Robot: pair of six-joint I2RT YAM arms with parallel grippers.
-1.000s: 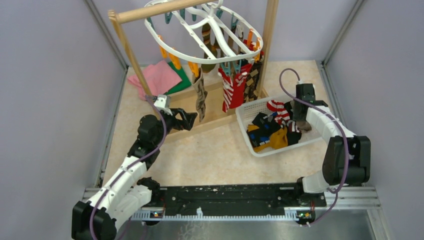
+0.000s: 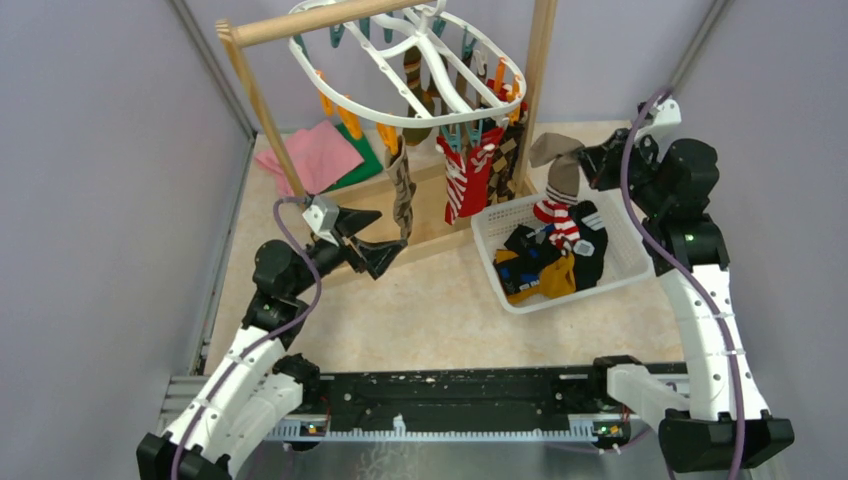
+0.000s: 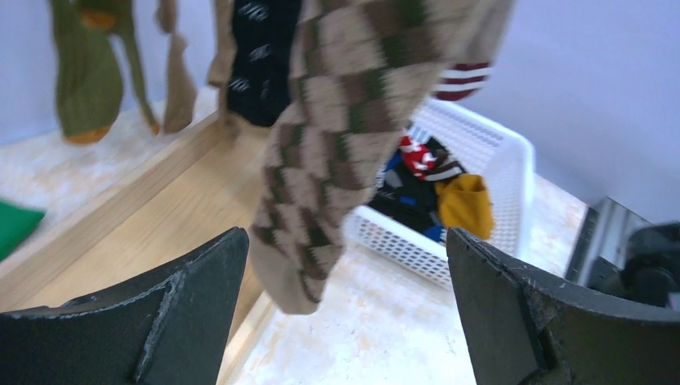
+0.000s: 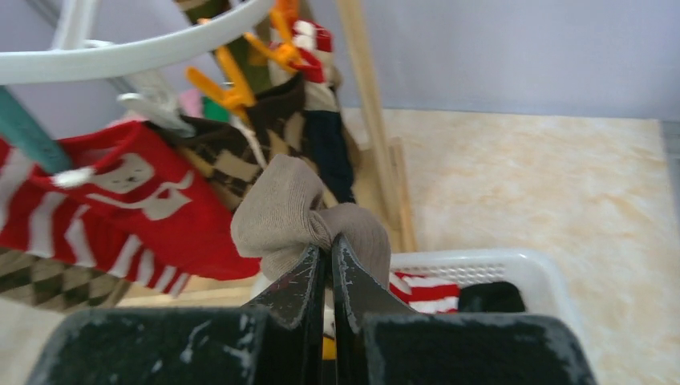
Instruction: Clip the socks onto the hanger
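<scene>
The white hanger (image 2: 420, 117) with coloured clips holds several socks, among them a red-striped one (image 2: 465, 180) and a checked one (image 3: 337, 160). My left gripper (image 2: 385, 250) stands open just below the hanging checked sock, with nothing clearly between its fingers. My right gripper is shut on a taupe sock (image 4: 277, 208), held up above the white basket (image 2: 505, 300); in the top view it hangs down with a red-and-white striped part. The basket holds several dark, mustard and striped socks.
The wooden stand (image 2: 537, 60) frames the hanger over a wooden base. Pink (image 2: 310, 160) and green cloths lie back left. The front middle of the table is clear.
My right gripper has risen from the basket with the taupe sock and moved left toward the hanger. My left gripper has shifted slightly down and forward.
</scene>
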